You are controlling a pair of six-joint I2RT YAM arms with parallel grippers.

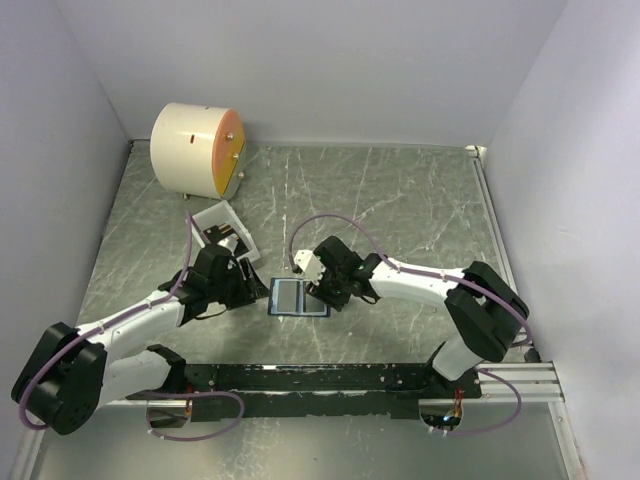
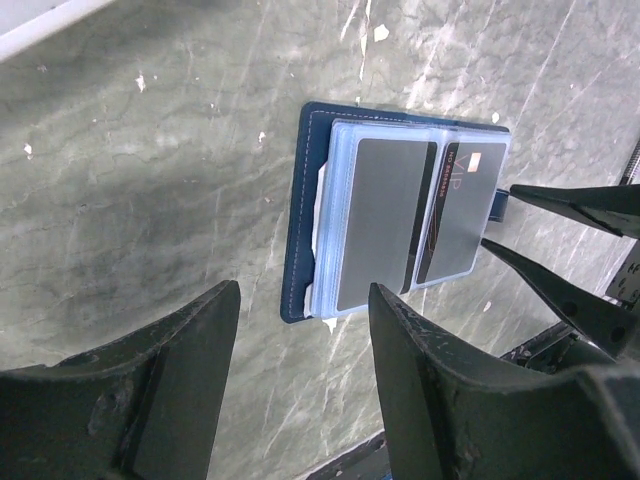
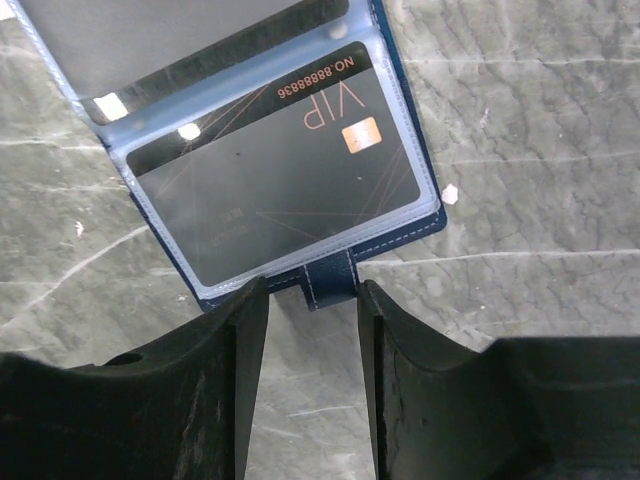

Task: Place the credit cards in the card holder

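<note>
The card holder (image 2: 385, 210) lies open on the grey table, with a dark card (image 3: 280, 170) marked VIP in one sleeve and a grey panel in the other. My right gripper is at the holder's dark strap (image 3: 330, 280), fingers apart on either side; whether it grips the strap is unclear. My left gripper hangs left of the holder, fingers apart with nothing between them. In the top view both grippers flank the holder.
A white tray (image 1: 215, 214) with dark items sits behind my left arm. A cream cylindrical object (image 1: 185, 150) stands at back left. The back right of the table is clear.
</note>
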